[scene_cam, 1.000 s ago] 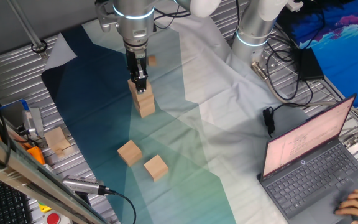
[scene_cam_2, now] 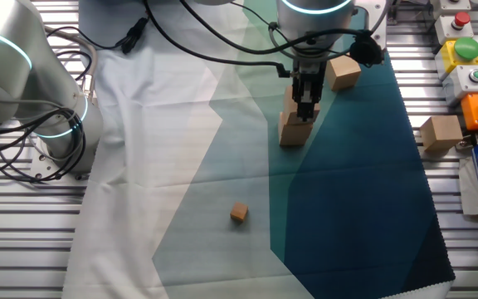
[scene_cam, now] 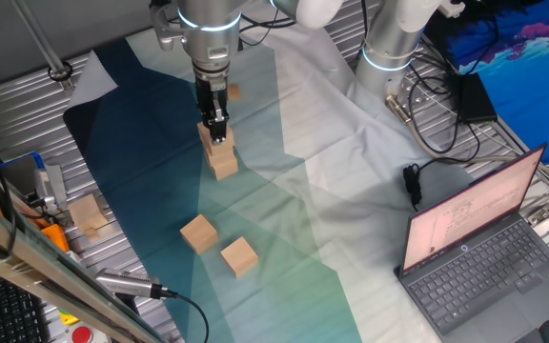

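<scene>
My gripper [scene_cam: 219, 140] points down at the upper wooden block [scene_cam: 219, 150] of a small stack, its fingertips against or just in front of that block. Beneath it sits a lower wooden block [scene_cam: 224, 170] on the cloth. From the other side, the upper block [scene_cam_2: 290, 104] shows partly behind the gripper [scene_cam_2: 306, 115], with the lower block [scene_cam_2: 295, 133] under it. The far finger is hidden, so whether the fingers are closed on the block cannot be made out. Two loose blocks [scene_cam: 198, 233] lie apart in front of the stack.
A small wooden cube [scene_cam_2: 239, 213] lies alone on the cloth. Off the cloth sits another block [scene_cam: 90, 215] on the metal table. An open laptop [scene_cam: 479, 252] stands at the right. Cables hang around the arm. Much of the pale cloth [scene_cam: 351, 219] is clear.
My gripper has shifted very slightly to the right at the stack; the upper block seems to shift slightly too. The loose blocks have not moved.
</scene>
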